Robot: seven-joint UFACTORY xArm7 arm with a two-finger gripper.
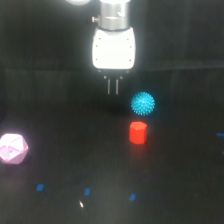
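The gripper (pixel 113 86) hangs at the top centre below its white housing, its two thin fingers apart with nothing between them. Below and right of it a cyan spiky ball (pixel 142 103) rests on the dark surface. A red block (pixel 138 132) lies just in front of the ball. A pale pink faceted ball (pixel 13 148) is at the left edge.
The dark surface (pixel 70 195) is mostly clear, with several small blue marks and a small white speck in the front part. A blue mark also shows at the right edge.
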